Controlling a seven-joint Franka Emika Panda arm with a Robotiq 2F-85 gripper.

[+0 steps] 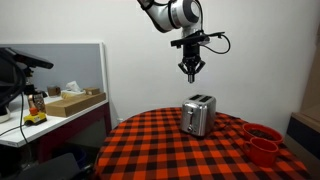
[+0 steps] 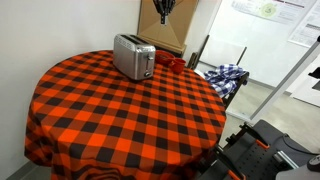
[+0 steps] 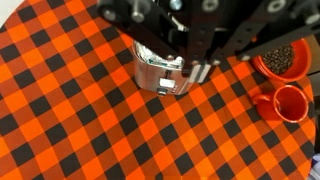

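A silver toaster (image 1: pixel 198 116) stands upright on the red-and-black checked tablecloth (image 2: pixel 95 100). My gripper (image 1: pixel 191 77) hangs in the air above it, fingers pointing down and brought together. In the wrist view the fingers (image 3: pixel 195 73) sit side by side with nothing showing between them, and they cover part of the toaster (image 3: pixel 160 76). A red mug (image 3: pixel 290 104) and a red bowl (image 3: pixel 298 66) holding small dark pieces stand beside the toaster, clear of the gripper.
A side table (image 1: pixel 60 122) at the left carries a cardboard box (image 1: pixel 77 104) and small items. Behind the checked table, a blue-and-white cloth (image 2: pixel 222 74) lies to the right. The near part of the tablecloth is bare.
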